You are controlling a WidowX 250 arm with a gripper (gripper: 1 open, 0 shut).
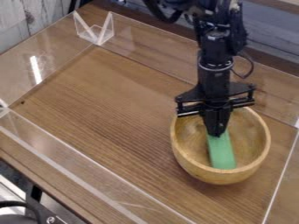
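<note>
A wooden bowl (251, 149) sits on the right of the table, holding a long green object (221, 152) lying lengthwise in it. My black gripper (215, 126) is lowered over the back part of the bowl, its fingers drawn together at the upper end of the green object. The fingertips partly hide that end; whether anything is between them is unclear.
The wooden table (105, 114) is largely clear to the left and front. A small clear wire or plastic holder (91, 29) stands at the back left. A raised edge runs along the back right.
</note>
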